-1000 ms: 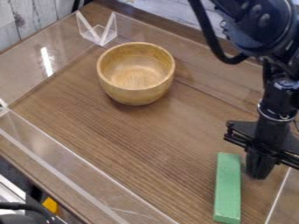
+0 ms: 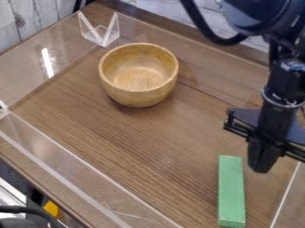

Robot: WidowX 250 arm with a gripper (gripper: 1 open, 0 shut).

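Note:
My gripper (image 2: 263, 148) hangs at the right of the camera view, above and to the right of a green rectangular block (image 2: 231, 191) lying on the wooden table near the front. The fingertips are dark and small; whether they are open or shut is hard to make out.
A tan wooden bowl (image 2: 139, 68) stands at the upper middle left. A clear plastic V-shaped piece (image 2: 99, 28) lies behind it at the back left. The table's middle is clear, and its left edge runs down toward the lower left.
The gripper has risen from low beside the green block's top end and now sits a little higher. The block appears in the same place.

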